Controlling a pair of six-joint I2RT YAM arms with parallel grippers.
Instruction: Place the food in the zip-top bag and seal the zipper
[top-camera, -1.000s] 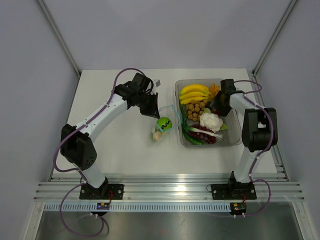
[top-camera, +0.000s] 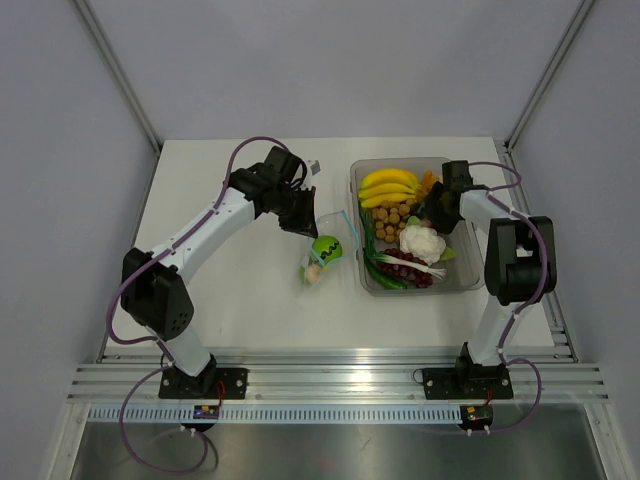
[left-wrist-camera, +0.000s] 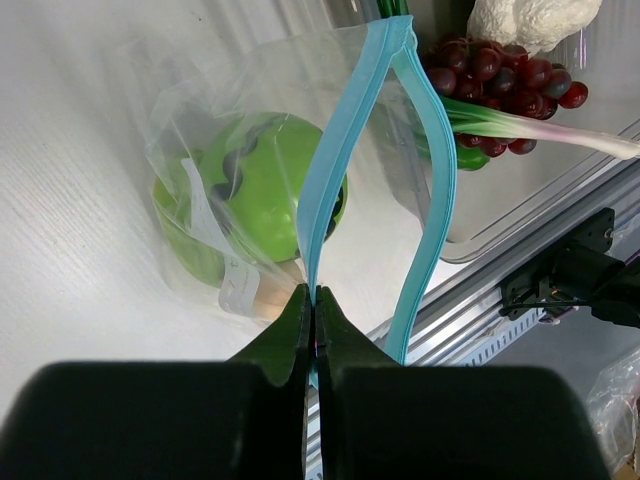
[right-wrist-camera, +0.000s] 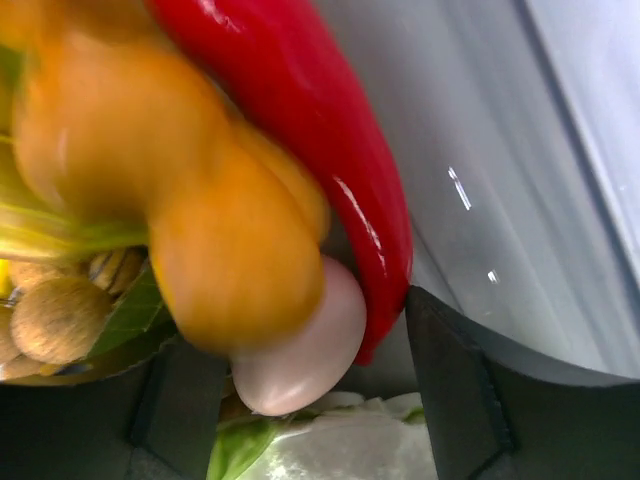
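The clear zip top bag (left-wrist-camera: 250, 85) has a light blue zipper (left-wrist-camera: 436, 140), its mouth spread in a loop. Inside lies a green round food piece with dark marks (left-wrist-camera: 268, 185), beside a pale tan piece (left-wrist-camera: 278, 292). My left gripper is shut on the zipper edge at one end of the mouth. Over the grey bin (top-camera: 472, 272), my right gripper is open, its fingers (right-wrist-camera: 455, 375) on either side of a pinkish egg (right-wrist-camera: 305, 360). A gap shows between the egg and the right-hand finger; contact on the other side is unclear.
A red pepper (right-wrist-camera: 335, 150) and blurred orange food (right-wrist-camera: 215, 210) crowd the egg. The bin also holds bananas (top-camera: 388, 186), brown round pieces (top-camera: 388, 222), cauliflower (top-camera: 422, 243), and grapes (top-camera: 400, 272). Bare table (top-camera: 215, 290) lies left of the bag.
The left arm and bag look unmoved.
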